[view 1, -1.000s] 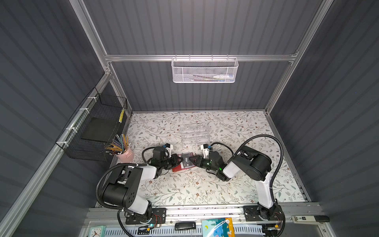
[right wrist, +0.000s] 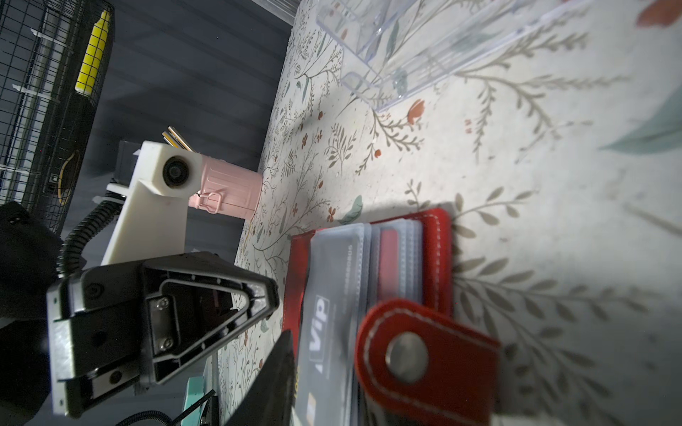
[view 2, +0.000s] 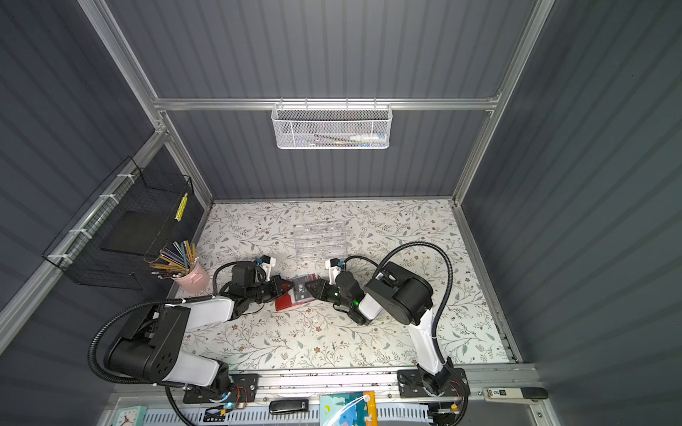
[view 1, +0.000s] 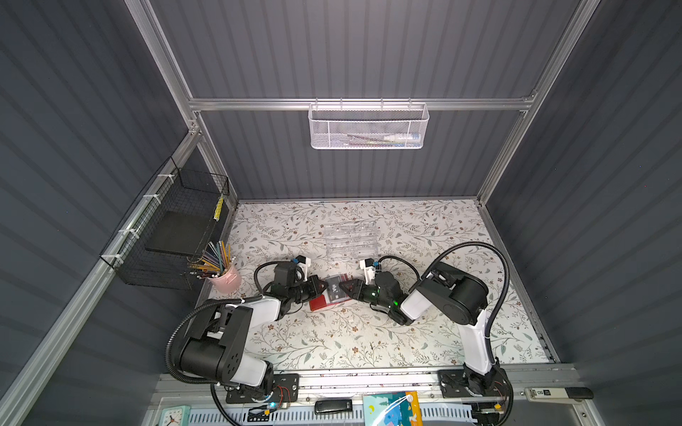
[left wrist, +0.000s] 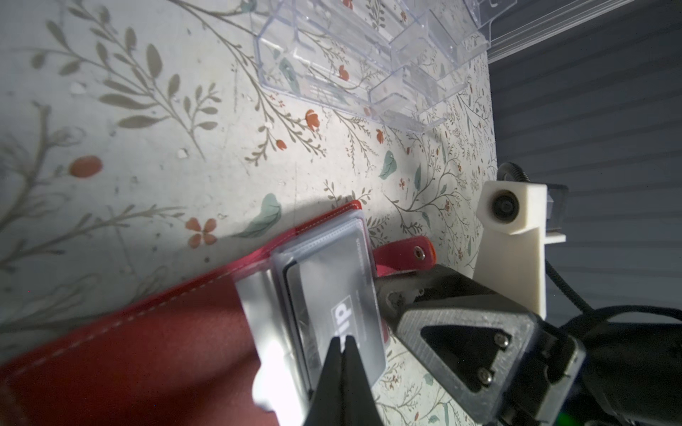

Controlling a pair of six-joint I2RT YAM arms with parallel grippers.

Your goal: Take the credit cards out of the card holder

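An open red card holder (view 1: 317, 304) lies on the table with clear sleeves and a grey VIP card (left wrist: 319, 277) visible in it; its snap strap (right wrist: 433, 362) is at the right. My left gripper is shut at the lower edge of the left wrist view, over the sleeves, with nothing clearly between its fingers. My right gripper (view 1: 344, 285) is at the holder's right end, beside the VIP card and strap; in the right wrist view it is open, its fingers low in the frame.
A clear acrylic organiser (view 1: 351, 241) stands behind the holder. A pink pen cup (view 1: 226, 282) is at the left edge. Wire baskets hang on the left and back walls. The table's right side and front are mostly free.
The left arm has shifted very slightly and a little more of the red holder shows below it. The right arm looks unchanged.
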